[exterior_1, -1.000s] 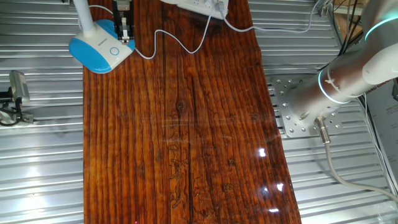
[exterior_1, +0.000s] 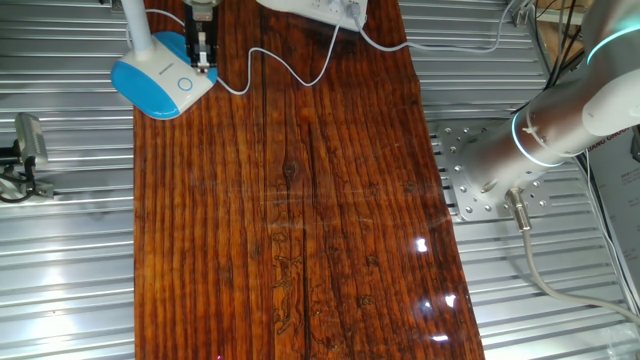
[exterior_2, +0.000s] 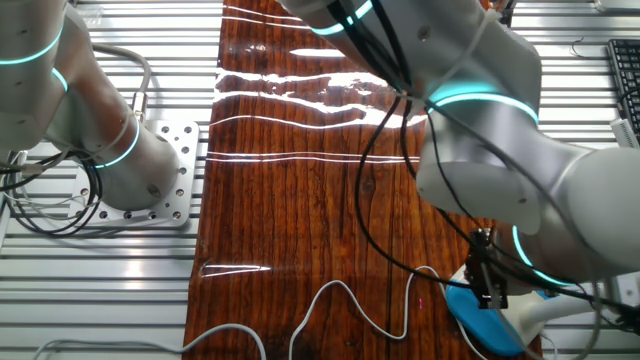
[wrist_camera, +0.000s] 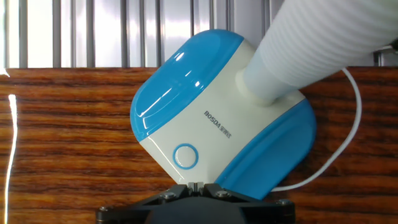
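A desk lamp's blue-and-white base fills the middle of the wrist view, with a round blue-ringed button near its corner. Its thick white ribbed stem rises towards the upper right. In the same view my gripper is shut at the bottom centre, its fingertips together and nothing visible between them. Exterior view 1 has the gripper over the right edge of the lamp base. Whether the fingertips touch the base cannot be told.
A white power strip lies at the table's far edge, and a white cord winds across that end. The rest of the wooden table is clear. Black cables hang from my arm.
My gripper has shifted slightly towards the table's near side and a little to the right over the past second. The lamp stays in place.
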